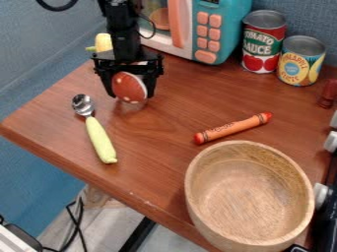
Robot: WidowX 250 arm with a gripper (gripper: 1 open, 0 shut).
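My black gripper reaches down from the top left over the wooden table, its fingers around a round red object with a pale mark. Whether the red object rests on the table or hangs just above it, I cannot tell. A yellow item shows partly behind the arm. A spoon with a pale yellow handle lies on the left, a little below the gripper.
An orange crayon lies mid-table. A wooden bowl fills the front right. A toy microwave, tomato can and second can stand at the back. A small red item sits at the right edge.
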